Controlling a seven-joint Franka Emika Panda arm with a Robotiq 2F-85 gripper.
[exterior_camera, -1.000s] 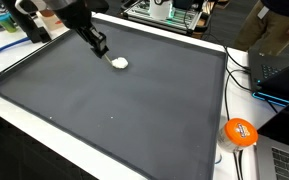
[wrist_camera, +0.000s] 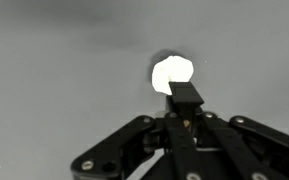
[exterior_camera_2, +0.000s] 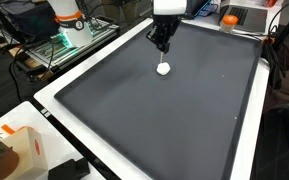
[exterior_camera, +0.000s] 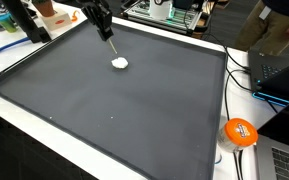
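Note:
A small white blob (exterior_camera: 120, 63) lies on the dark grey board (exterior_camera: 134, 105) towards its far side. My gripper (exterior_camera: 109, 37) is shut on a thin pale stick (exterior_camera: 113, 46), which slants down to the blob's edge. From the opposite side, in exterior view 2, the stick (exterior_camera_2: 162, 58) reaches down to the white blob (exterior_camera_2: 164, 69). Whether its tip touches the blob or hangs just above cannot be told. In the wrist view the closed fingers (wrist_camera: 185, 98) point at the white blob (wrist_camera: 172, 70), and most of the stick is hidden.
Most of the board is bare. An orange-topped white container (exterior_camera: 238, 134) stands past its right edge, near laptops (exterior_camera: 279, 160). At the back left are cables and clutter, including an orange-brown pot (exterior_camera: 54, 20). A person (exterior_camera: 275, 30) is at the far right.
My gripper has moved up and rightward in exterior view 1, carrying the stick. The stick's lower end has shifted from left of the blob to its edge. The blob looks unmoved.

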